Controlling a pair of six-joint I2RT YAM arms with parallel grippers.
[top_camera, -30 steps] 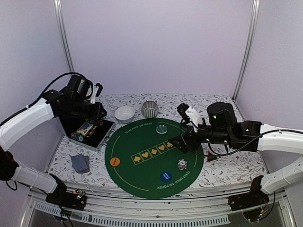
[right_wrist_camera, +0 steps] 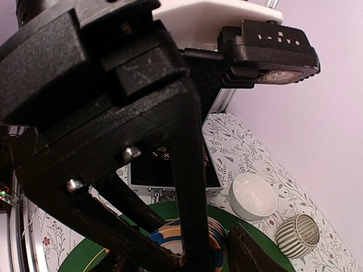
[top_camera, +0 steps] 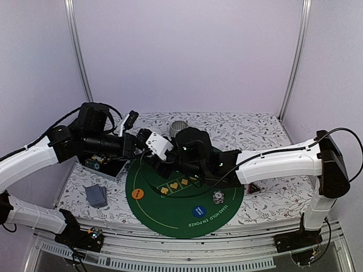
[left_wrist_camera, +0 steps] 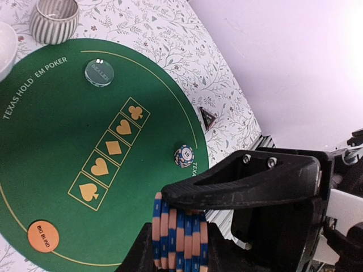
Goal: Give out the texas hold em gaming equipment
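A stack of blue-and-orange chips [left_wrist_camera: 180,235] is held above the green mat [left_wrist_camera: 45,102], with my left gripper shut on it. My right gripper has come to the same stack from the other side, its fingers part open around it. One right finger [left_wrist_camera: 244,187] crosses just above the chips in the left wrist view; whether it touches them is hard to tell. Both grippers meet over the mat's upper left in the top view, hiding the stack there. On the mat lie a chip stack [top_camera: 218,196], an orange Big Blind disc [top_camera: 137,194] and a blue disc [top_camera: 199,211].
The open chip case [top_camera: 108,167] stands at the left, with a small stack of grey-blue playing cards [top_camera: 96,195] in front of it. A white bowl [right_wrist_camera: 253,195] and a ribbed cup [top_camera: 178,128] are behind the mat. A clear Dealer disc [left_wrist_camera: 99,72] lies on the mat.
My left gripper has come right from above the case, and my right arm has swung left to meet it. Over the last moment the right arm has swung far to the left.
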